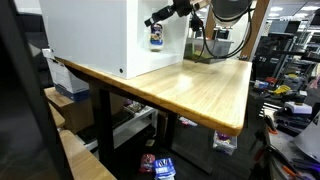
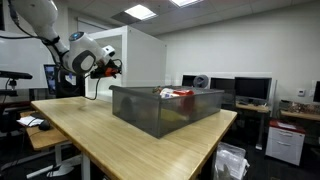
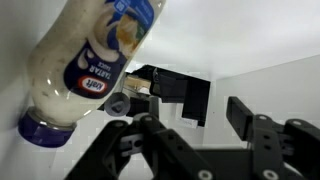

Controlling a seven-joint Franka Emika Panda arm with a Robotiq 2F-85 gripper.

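A pale bottle with a blue KRAFT label and dark purple cap (image 3: 92, 62) fills the left of the wrist view, tilted in the picture. The same bottle (image 1: 156, 38) stands upright inside the white cabinet (image 1: 97, 35) in exterior view 1. My gripper is open, its black fingers (image 3: 240, 118) set apart with nothing held between them. The bottle lies outside the gap, past the left finger. From exterior view 1 the gripper (image 1: 150, 20) appears level with the bottle's top; whether they touch cannot be told. In exterior view 2 the gripper (image 2: 116, 68) reaches toward the cabinet.
The wooden table (image 1: 190, 88) has a wide clear surface. A dark grey open bin (image 2: 170, 110) containing red and white items stands on it. White cabinet walls (image 2: 146, 60) close in around the gripper. Several boxes lie below the table.
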